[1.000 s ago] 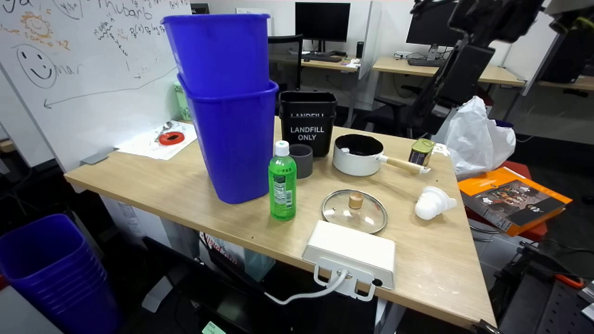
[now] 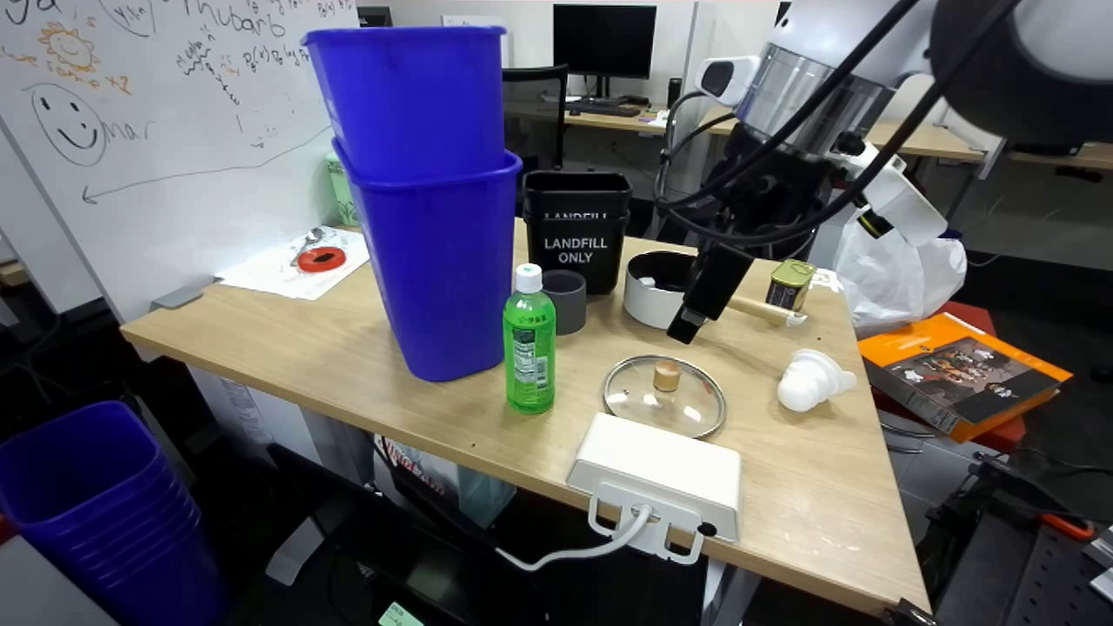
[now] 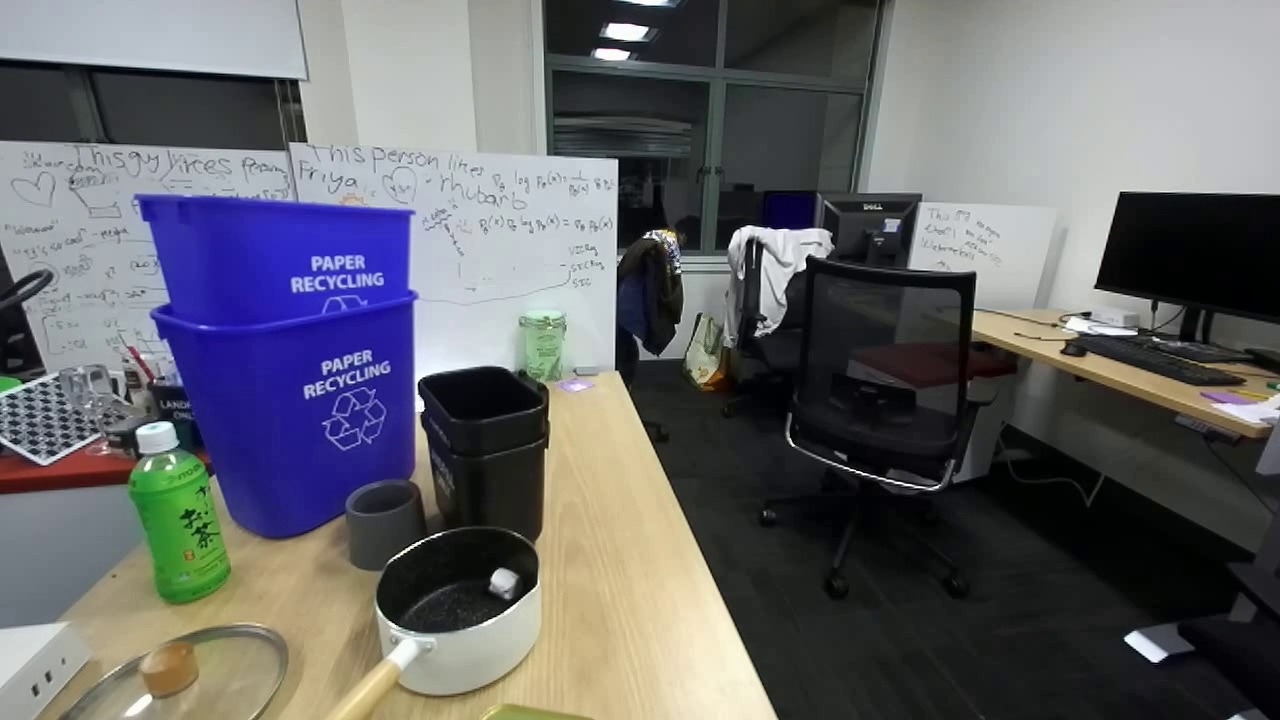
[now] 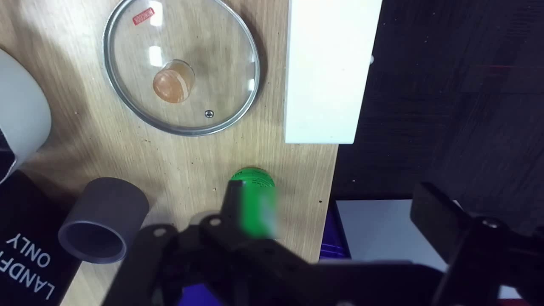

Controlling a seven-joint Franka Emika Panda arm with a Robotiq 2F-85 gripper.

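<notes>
My gripper is open, nothing between its widely parted fingers. In the wrist view the green bottle is partly covered by the left finger; in exterior view 1 the bottle stands upright beside the blue bins, well left of the gripper. One black finger hangs in front of the white pot there, above the table. The pot is uncovered, with a small white piece inside. Its glass lid, with a wooden knob, lies flat on the table. A dark grey cup stands near the pot.
Stacked blue recycling bins rise tall behind the bottle. Black landfill bins stand at the back. A white power box sits at the front edge, a white plastic piece and a tin at the right. The table's left front is bare.
My arm has come down and left from the upper right, and its finger now covers part of the pot in exterior view 1. The objects on the table have not moved.
</notes>
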